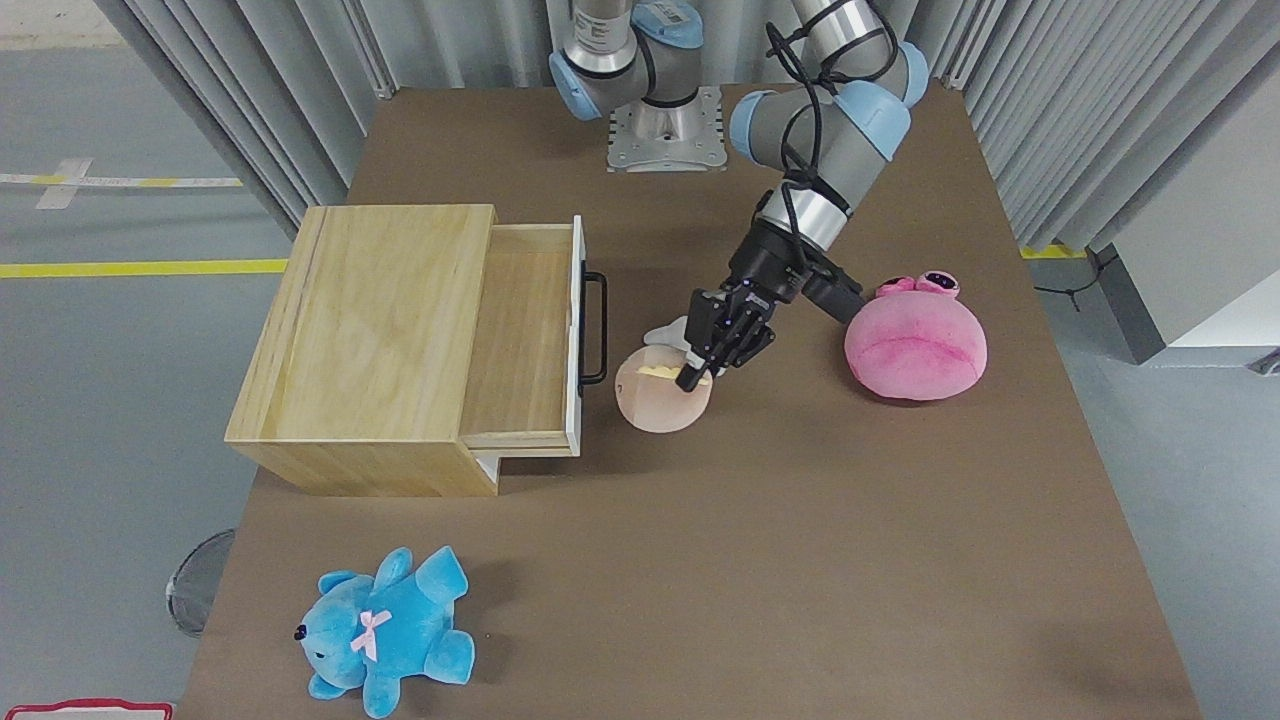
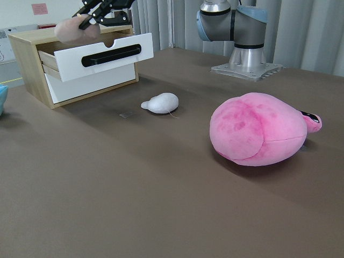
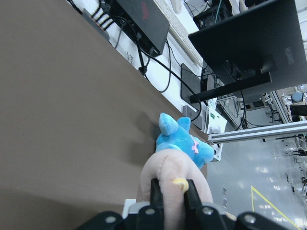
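Note:
My gripper [image 1: 708, 366] is shut on a pale peach plush toy [image 1: 654, 406], lifted off the table; in the wrist view the toy [image 3: 170, 170] fills the space between the fingers. In the left view the toy [image 2: 72, 33] hangs in front of the wooden cabinet [image 1: 348, 324], seen against its open white-fronted drawer [image 1: 516, 336]. The drawer's inside looks empty from the front view. A white plush toy [image 2: 161, 103] lies on the table, partly hidden behind the held toy in the front view.
A pink plush toy [image 1: 914, 348] sits right of the arm. A blue bear [image 1: 402, 636] lies at the front left. The base of my own arm [image 1: 666, 150] stands at the back. The front right of the table is clear.

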